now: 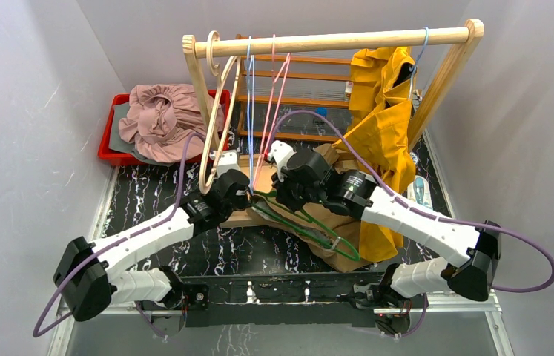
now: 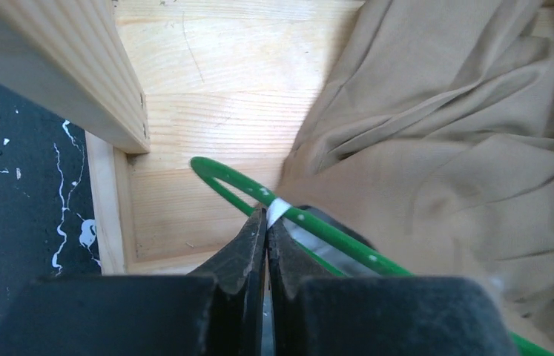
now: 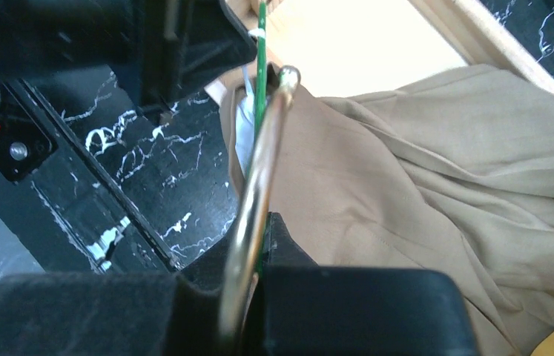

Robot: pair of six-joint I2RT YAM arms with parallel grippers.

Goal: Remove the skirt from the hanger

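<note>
A tan skirt lies crumpled on the wooden base below the rack. A green hanger rests over it. My left gripper is shut at the hanger's front tube, by a white band; whether anything is between its fingers is unclear. My right gripper is shut on the green hanger, whose metal hook rises toward the camera in the right wrist view. The two grippers are close together at the centre of the top view.
The rack bar carries empty wooden, blue and pink hangers and a yellow garment. A red bin with pink cloth stands back left. Dark floor shows along the front.
</note>
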